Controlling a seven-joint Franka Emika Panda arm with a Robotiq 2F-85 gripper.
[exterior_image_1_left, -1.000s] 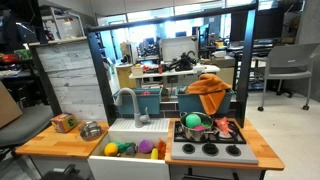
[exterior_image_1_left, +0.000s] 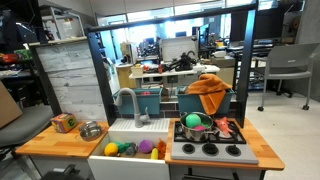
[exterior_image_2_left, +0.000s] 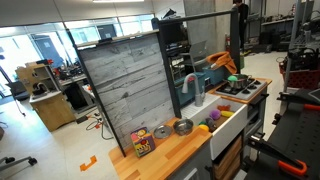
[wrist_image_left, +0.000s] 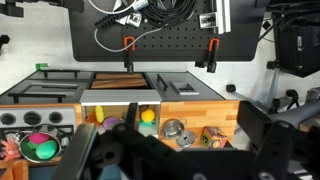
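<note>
In the wrist view, the dark fingers of my gripper reach in from the lower edge and stand apart, with nothing seen held between them. They hang high over the kitchen set. A white sink (exterior_image_1_left: 97, 168) holds several toy foods, among them a purple one (exterior_image_1_left: 145, 146) and a yellow one (wrist_image_left: 148, 115). On the stove (exterior_image_1_left: 210, 151) rests a pot (exterior_image_1_left: 195, 132) with a green round thing (exterior_image_1_left: 193, 120) inside. A pink item (exterior_image_1_left: 222, 125) lies beside the pot. Metal bowls (exterior_image_2_left: 183, 127) and a small box (exterior_image_1_left: 65, 123) occupy the wooden counter (exterior_image_1_left: 60, 144).
A grey faucet (exterior_image_1_left: 131, 101) rises behind the sink. An orange cloth (exterior_image_1_left: 210, 92) drapes over a blue-grey bin (exterior_image_1_left: 188, 103). Dark frame posts (exterior_image_1_left: 101, 75) and a grey wood-look panel (exterior_image_1_left: 77, 77) bound the back. The counter's front left part is bare.
</note>
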